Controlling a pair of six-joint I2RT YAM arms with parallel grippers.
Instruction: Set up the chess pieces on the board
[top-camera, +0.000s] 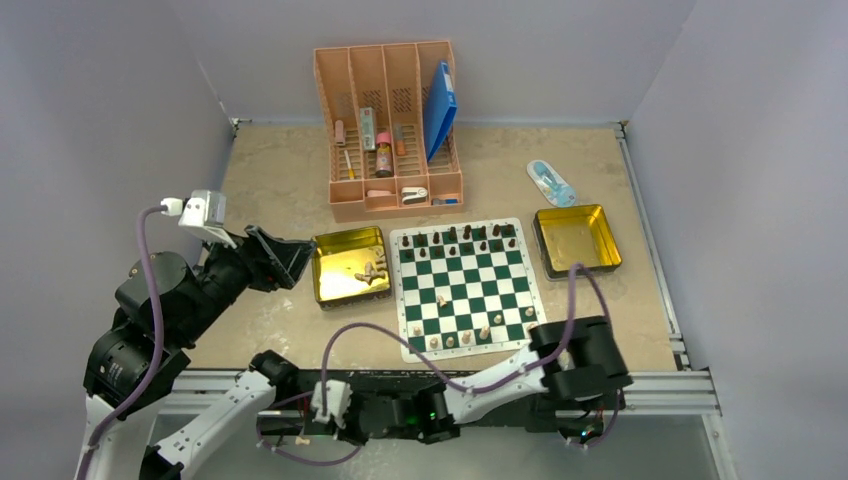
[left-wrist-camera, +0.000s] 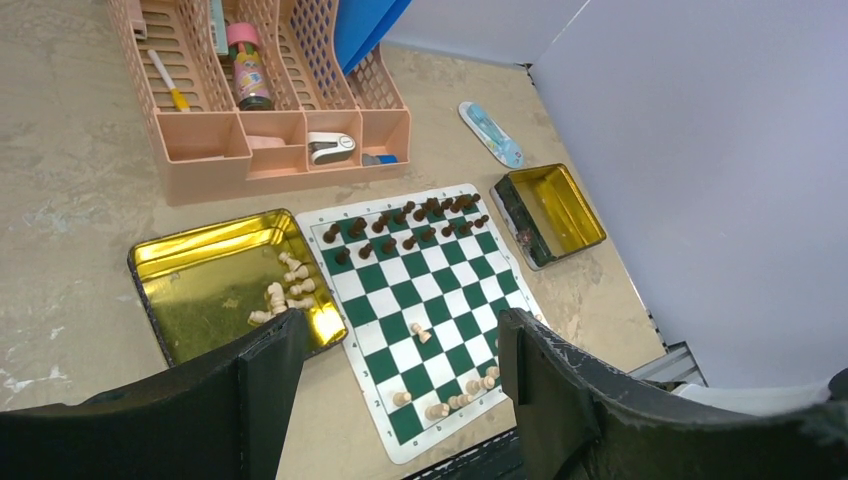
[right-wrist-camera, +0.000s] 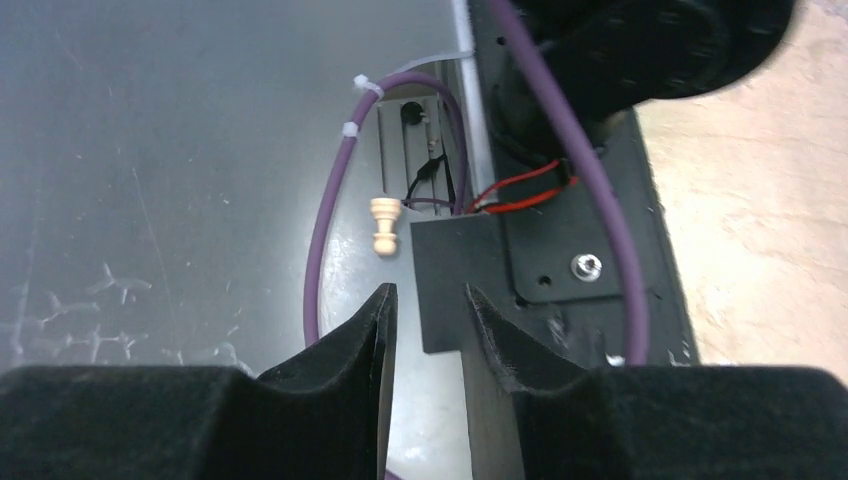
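The chessboard (top-camera: 465, 270) has dark pieces standing on its far rows and pale pieces on the near rows, one lying mid-board (left-wrist-camera: 420, 332). More pale pieces (left-wrist-camera: 277, 298) lie jumbled in the left gold tray (left-wrist-camera: 190, 270). My left gripper (top-camera: 300, 258) hangs open and empty beside that tray. My right gripper is low beyond the table's front edge; its fingertips are close together, and I cannot see anything between them. A pale piece (right-wrist-camera: 385, 228) lies on the grey surface below it.
An empty gold tray (top-camera: 578, 240) sits right of the board. A peach organizer (top-camera: 350, 205) with stationery and a blue packet (top-camera: 550, 182) are at the back. Cables loop around the right gripper.
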